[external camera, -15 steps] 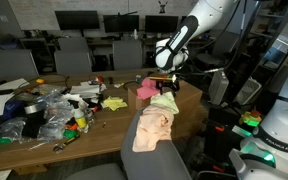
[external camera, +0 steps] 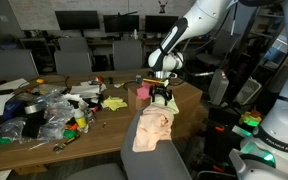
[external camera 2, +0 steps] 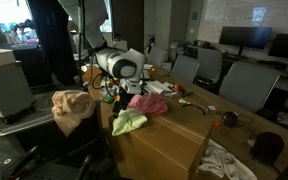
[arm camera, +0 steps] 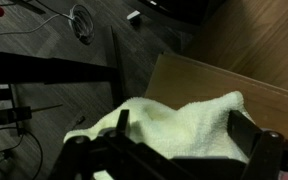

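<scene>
A pale green-white cloth (external camera 2: 130,121) lies over the table's corner, partly hanging down its side. In the wrist view this cloth (arm camera: 179,118) fills the space between and below my fingers. My gripper is open, its two fingers set wide apart over the cloth. From the second exterior view, the gripper (external camera 2: 117,108) is right at the cloth's upper edge; contact cannot be told. Behind it lies a pink cloth (external camera 2: 149,103) on the table. A peach cloth (external camera: 155,126) drapes over the grey chair back in front of the table.
Black tools and cables (external camera: 86,90) lie left of the cloths. A yellow cloth (external camera: 115,103) and several bagged items (external camera: 52,120) are farther left. A dark chair (external camera 2: 49,132) stands close to the table's side. Bare wood (external camera 2: 174,128) shows at the near right.
My gripper has come down and toward the table's near edge, onto the pale cloth. The cloths appear to lie where they were.
</scene>
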